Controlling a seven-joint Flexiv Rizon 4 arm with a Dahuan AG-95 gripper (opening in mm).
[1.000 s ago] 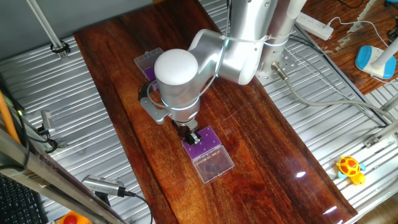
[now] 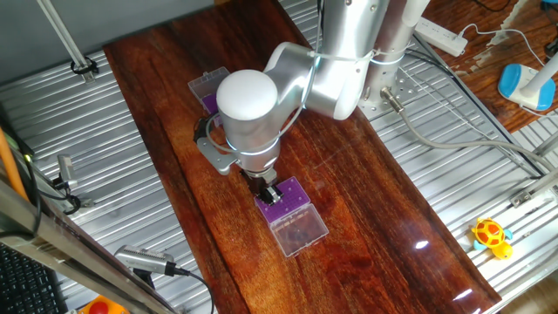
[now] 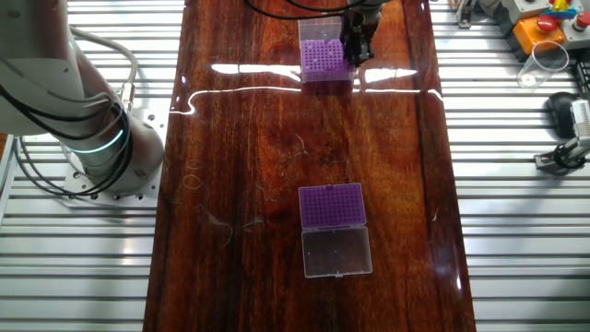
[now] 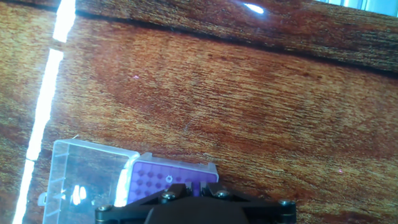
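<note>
A purple rack of holes (image 2: pixel 299 194) lies in an open clear box, its transparent lid (image 2: pixel 301 234) folded out flat beside it. My gripper (image 2: pixel 274 195) points down at the rack's left part, very close above or touching it. In the wrist view the gripper overlaps the purple rack (image 4: pixel 149 179) near its right end. Its fingertips stand close together with a narrow purple strip between them; whether they hold anything small cannot be made out. One small pale ring (image 4: pixel 169 179) shows in the rack. Several light specks dot the rack in exterior view 1.
A second open box with a purple rack (image 3: pixel 332 206) and clear lid (image 3: pixel 336 252) lies farther along the wooden table (image 3: pixel 249 175). Bare wood separates the two boxes. A toy turtle (image 2: pixel 490 234) sits off the table.
The gripper appears almost still over the rack, with at most a slight shift. Both boxes stay where they were.
</note>
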